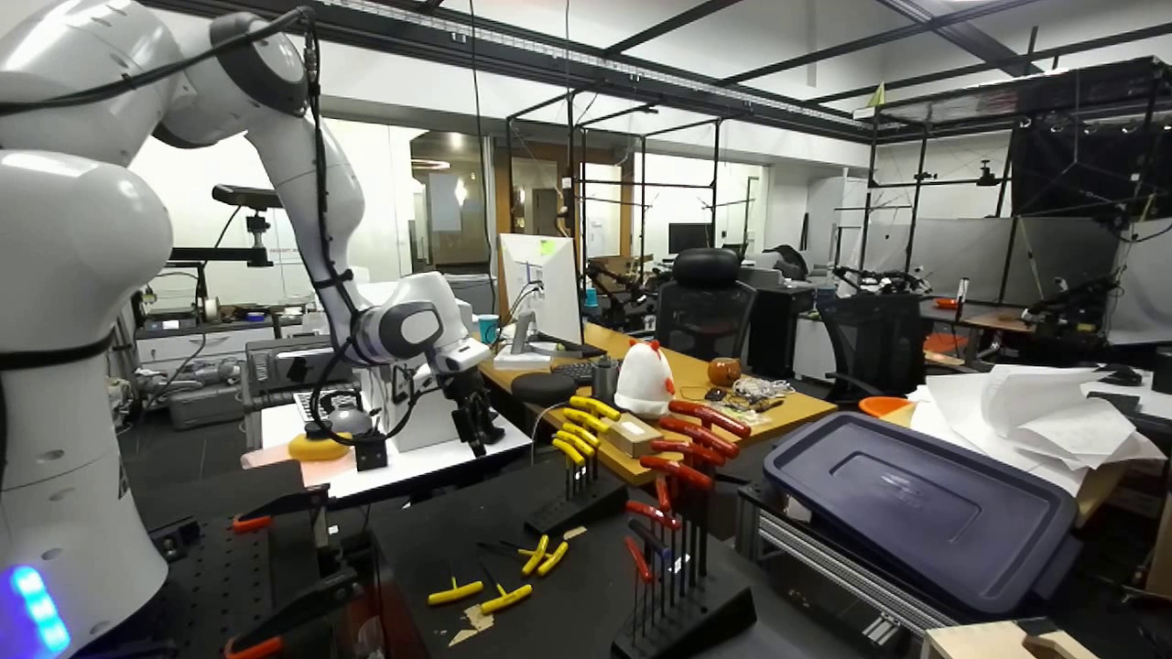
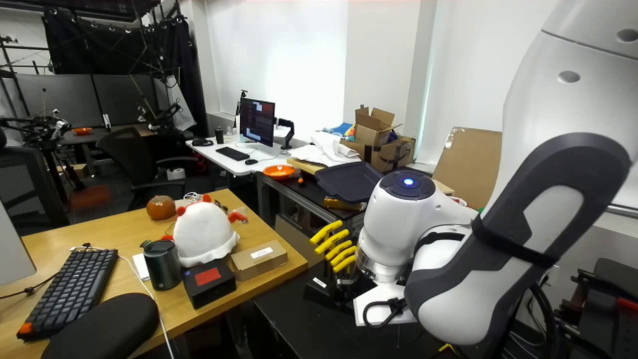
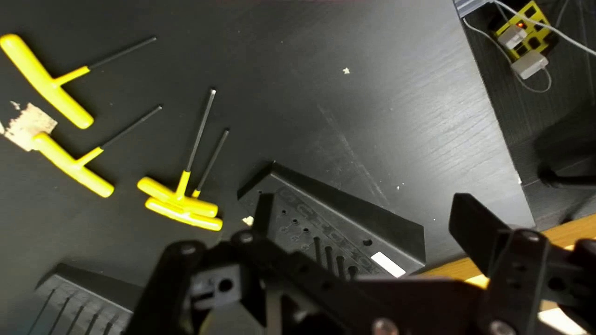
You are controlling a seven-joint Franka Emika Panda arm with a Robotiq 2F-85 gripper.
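Observation:
My gripper (image 1: pixel 480 428) hangs above the far side of the black table. In the wrist view its fingers (image 3: pixel 472 223) are spread wide and the gripper is open, with nothing held. Several yellow T-handle hex keys lie loose on the table: one at the left (image 3: pixel 47 81), another below it (image 3: pixel 75 164), and an overlapping pair (image 3: pixel 179 204). Below the fingers in the wrist view is a black key stand (image 3: pixel 357 217) with several empty holes. Upright yellow-handled keys (image 1: pixel 582 428) fill part of this stand in exterior view 1.
A second black stand (image 1: pixel 703 615) holds red-handled keys (image 1: pixel 681 472) at the table's near side. Beyond the table, a wooden desk (image 2: pixel 263 239) carries a white plush toy (image 2: pixel 202 230) and a cardboard box (image 2: pixel 258 259). The black tabletop (image 3: pixel 385 123) beside the stand has loose yellow hex keys lying on it.

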